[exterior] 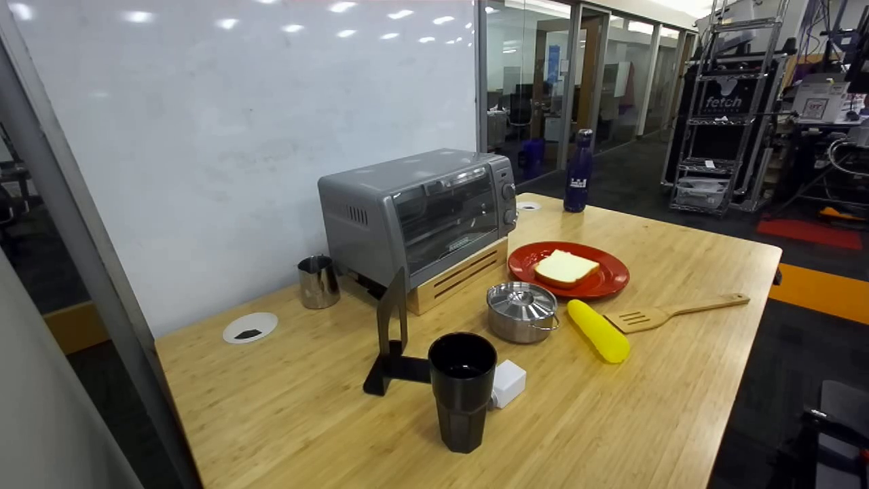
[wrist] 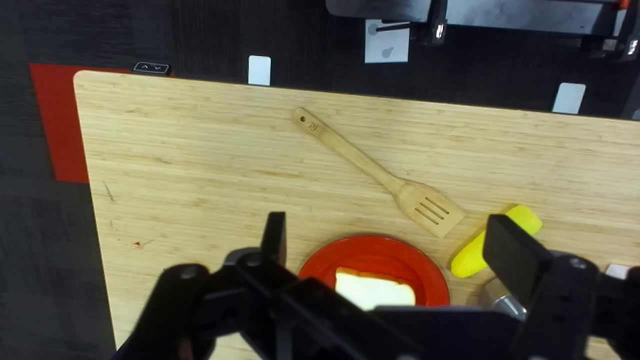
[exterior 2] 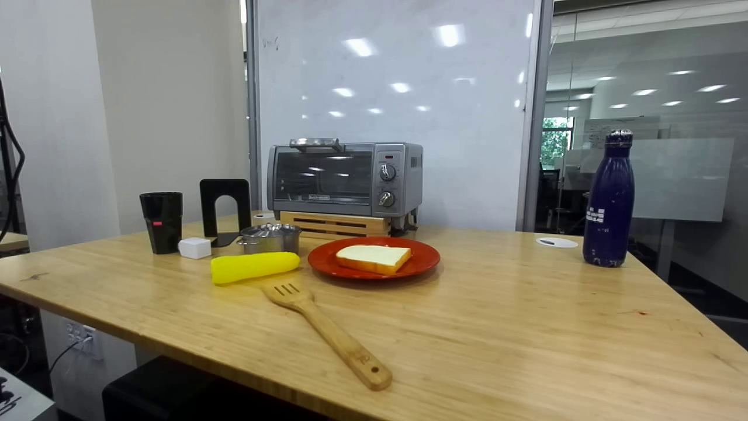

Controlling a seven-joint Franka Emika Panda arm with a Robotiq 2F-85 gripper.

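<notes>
In the wrist view my gripper stands open, its two dark fingers (wrist: 274,239) far apart and nothing held between them. Below it the red plate (wrist: 367,243) carries a slice of bread (wrist: 375,291), partly hidden by the gripper body. A yellow, rounded, elongated object (wrist: 471,258) lies on the table, partly covered in this view by the right-hand finger. The wooden spatula (wrist: 363,162) rests flat, its slotted head near the yellow object (exterior 2: 256,267). Neither exterior view shows the gripper.
Beside the plate sits a lidded metal pot (exterior: 522,312). A toaster oven (exterior: 415,216) stands at the back, near a metal cup (exterior: 318,282). A black cup (exterior: 462,391), a white block (exterior: 509,384) and a black stand (exterior: 392,326) share one end; a blue bottle (exterior 2: 608,203) occupies the other.
</notes>
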